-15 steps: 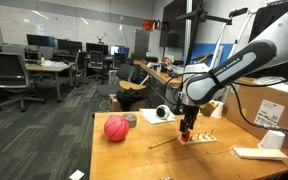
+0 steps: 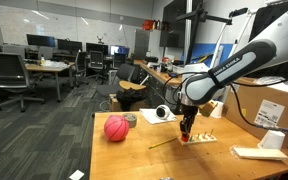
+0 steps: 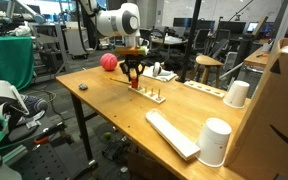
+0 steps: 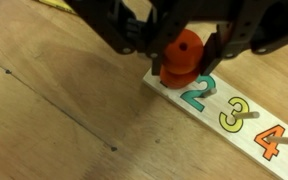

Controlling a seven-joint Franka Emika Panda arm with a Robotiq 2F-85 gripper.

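My gripper [image 2: 185, 133] points down over the near end of a white pegboard [image 4: 246, 125] with coloured numbers and wooden pegs. Its fingers are shut on a round red-orange piece [image 4: 184, 52], which sits between the dark fingers at the number 1 end in the wrist view. In exterior view 2 the red piece [image 3: 136, 82] shows just under the fingers, at the board's end. Whether a peg runs through it is hidden. Pegs by 2, 3 and 4 stand bare.
A red ball [image 2: 116, 128] rests on the wooden table [image 2: 134, 160]. A yellow pencil-like stick [image 2: 164, 143] lies beside the board. White cups [image 3: 214, 142] and a long white block [image 3: 172, 135] occupy the other end. Open tabletop lies in front of the board.
The gripper and red piece look almost unmoved; at most they sit very slightly lower than a second ago. The other objects stay where they were.
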